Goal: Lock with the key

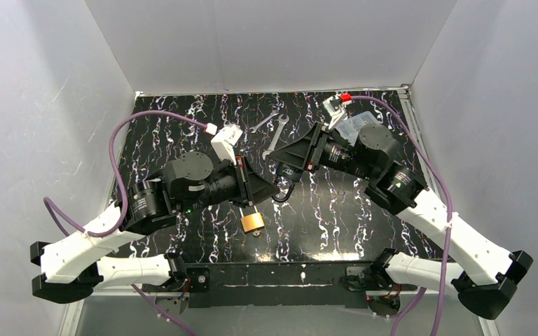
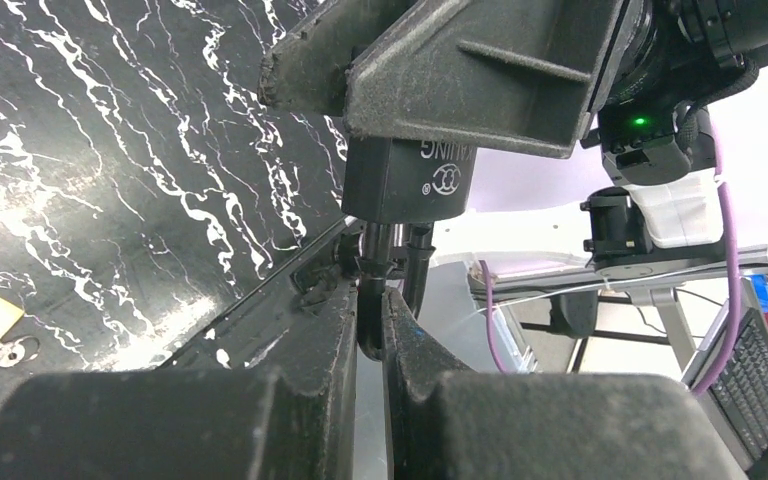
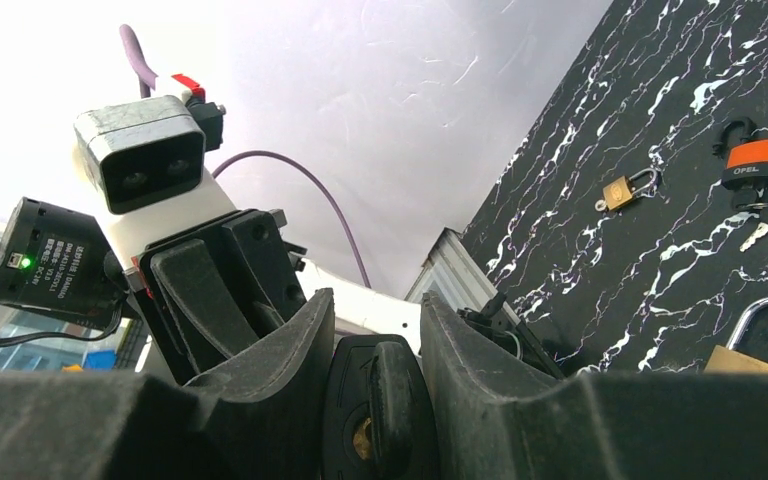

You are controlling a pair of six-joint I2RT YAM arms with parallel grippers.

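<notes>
In the left wrist view, a black padlock body (image 2: 408,180) with pale lettering sits between the fingers of my right gripper (image 1: 272,157), which is shut on it. Both legs of its dark shackle (image 2: 370,285) point toward my left gripper (image 1: 274,189), whose fingers (image 2: 305,400) pinch the curved end. From above, the black shackle loop (image 1: 284,198) shows beside the left fingertips. The right wrist view shows one end of the padlock (image 3: 380,395) between the fingers, with a round brass-coloured spot low on it. A black-headed key shows in the padlock in my right gripper. Whether the shackle is fully seated I cannot tell.
Below the grippers, a large brass padlock (image 1: 252,222) lies on the black marbled table. Two wrenches (image 1: 278,133) lie behind. A small brass padlock (image 3: 618,194), an orange-and-black padlock (image 3: 757,165) and keys (image 3: 765,215) rest on the table. A clear plastic box (image 1: 357,124) stands back right.
</notes>
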